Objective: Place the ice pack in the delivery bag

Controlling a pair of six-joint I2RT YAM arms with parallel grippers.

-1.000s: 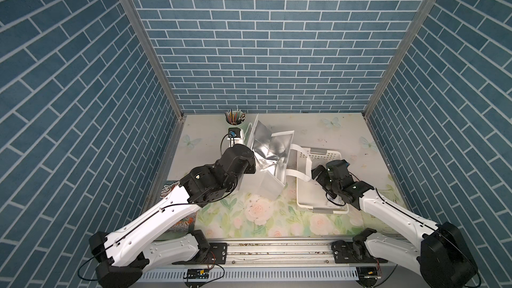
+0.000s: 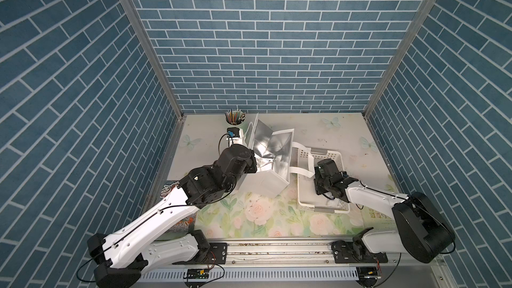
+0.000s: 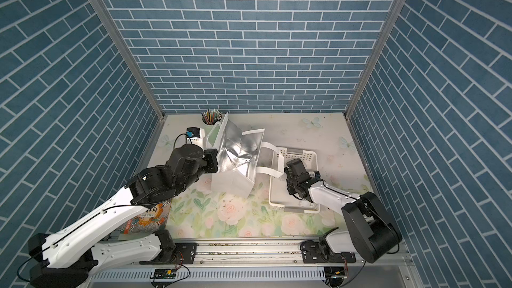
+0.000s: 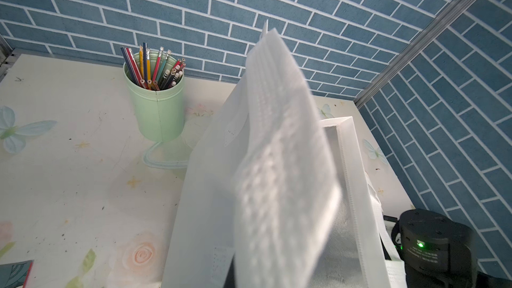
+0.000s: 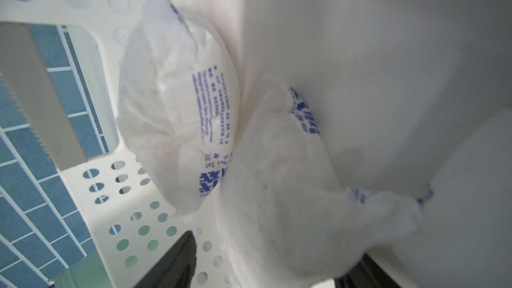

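Observation:
The white delivery bag point(image 2: 261, 182) stands open at mid-table, its silver lining showing. At its left side is my left gripper point(image 3: 214, 161); in the left wrist view it is shut on a white textured strap point(image 4: 288, 197) of the bag, with most of the fingers hidden. White ice packs with blue print lie in the basket: one pack point(image 5: 178, 106) against the perforated wall, a middle pack point(image 5: 277, 181), and another point(image 5: 474, 197) at the right. My right gripper is low in the basket, its fingers point(image 5: 173, 264) apart on either side of the middle pack.
The white basket point(image 2: 306, 206) is right of the bag, whose handle loop point(image 2: 303, 171) reaches over its back-left rim. Behind the bag stands a green pencil cup point(image 4: 159, 109). Front-centre and back-right table areas are clear.
My right gripper has moved slightly left and turned, now pointing down into the basket. The bag's near side and handle have shifted a little. My left arm is almost still.

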